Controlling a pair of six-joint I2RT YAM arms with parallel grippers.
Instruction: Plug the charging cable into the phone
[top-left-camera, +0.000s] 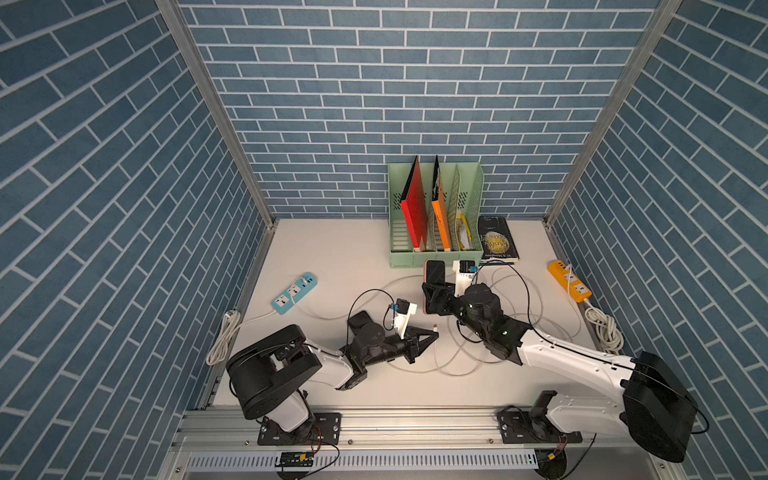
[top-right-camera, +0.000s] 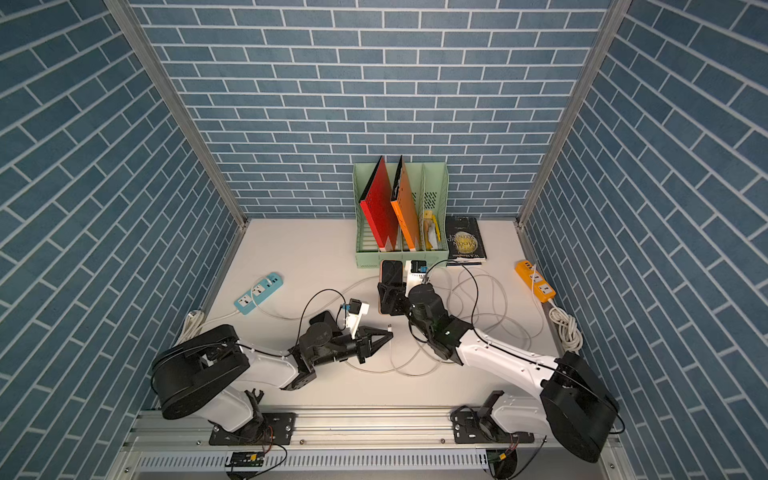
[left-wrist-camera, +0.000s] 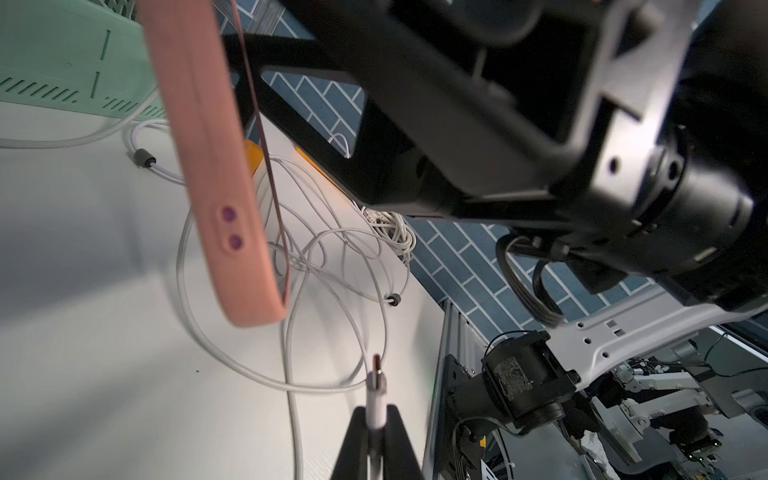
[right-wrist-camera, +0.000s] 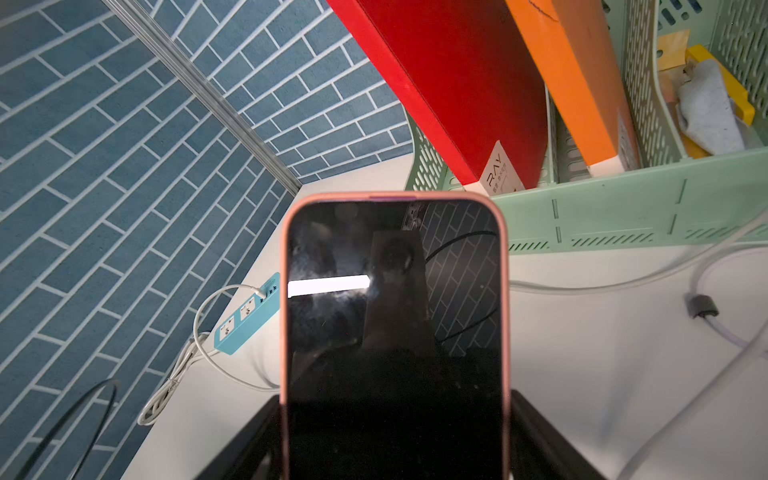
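The pink-edged phone (right-wrist-camera: 396, 320) is upright between the fingers of my right gripper (top-left-camera: 437, 299), its dark screen facing the right wrist camera. In the left wrist view the phone's pink side (left-wrist-camera: 209, 176) hangs above the table, tilted, with its lower end free. My left gripper is shut on the charging cable's white plug (left-wrist-camera: 376, 400), whose metal tip points away from the fingers. That plug is apart from the phone, below and to the right of its lower end in this view. The phone's port cannot be seen.
A green rack (top-left-camera: 408, 258) with red and orange folders stands behind the phone, a dark book (top-left-camera: 497, 238) beside it. Loose white cable (left-wrist-camera: 232, 364) loops over the table. Power strips, blue (top-left-camera: 293, 293) and orange (top-left-camera: 569, 280), lie at the sides. A black object (top-right-camera: 321, 318) lies behind my left gripper.
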